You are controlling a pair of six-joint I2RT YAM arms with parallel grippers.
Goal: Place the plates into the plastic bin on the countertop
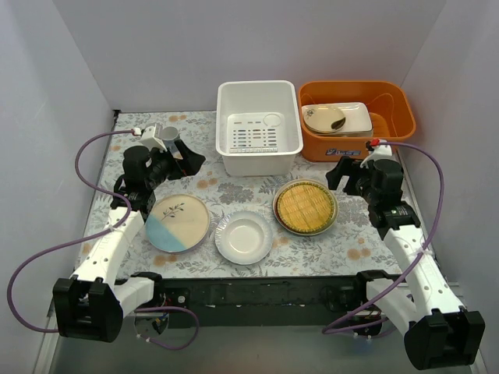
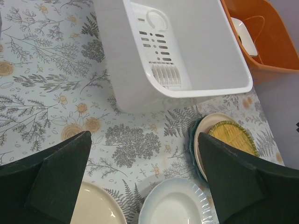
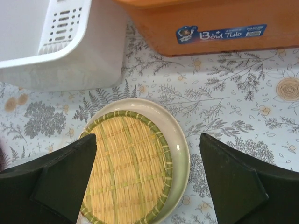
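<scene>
The white plastic bin [image 1: 260, 160] stands empty at the back middle of the countertop. In front of it, from left to right in the top view, lie a cream and light-blue plate [image 1: 173, 213], a white plate [image 1: 243, 237] and a round plate [image 3: 181, 161] with a yellow woven mat [image 1: 305, 208] on it. My left gripper [image 1: 185, 162] is open and empty over the table, left of the white bin. Above the back of the woven mat, toward its right, my right gripper [image 1: 343, 178] hangs open, its fingers apart and touching nothing.
An orange tub [image 1: 355, 146] beside the white bin holds a beige plate [image 1: 321, 117] and a white rectangular dish [image 1: 358, 118]. Walls close in the back and sides. Patterned tabletop [image 1: 234, 191] is free between the plates and the white bin.
</scene>
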